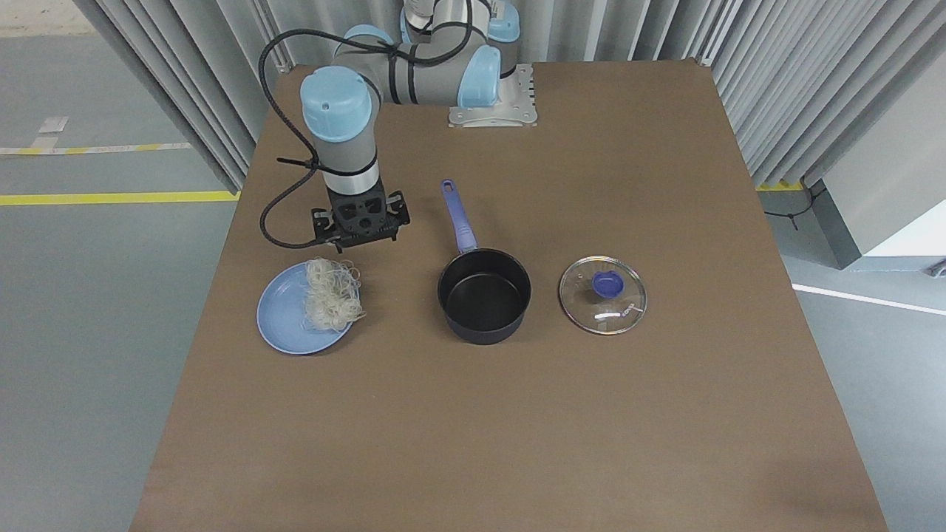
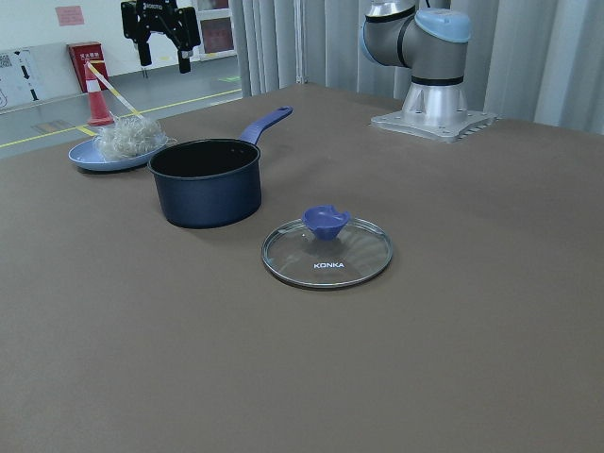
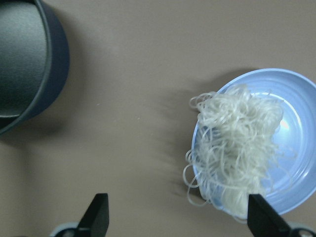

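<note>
A blue plate (image 1: 284,319) holds a tangle of white noodles (image 1: 332,294), some strands hanging over its rim. My gripper is open and empty, above and slightly behind the plate; in the wrist view its fingers frame the lower part, with the noodles to the right. A dark saucepan (image 1: 483,306) with a lilac handle (image 1: 459,217) stands right of the plate in the front view. Its inside is empty. A glass lid (image 1: 603,310) with a blue knob (image 1: 607,284) lies on the table to the pan's right.
The brown table (image 1: 514,425) is clear at the front and at the right. The robot's base (image 2: 434,123) sits at the back edge, behind the pan handle.
</note>
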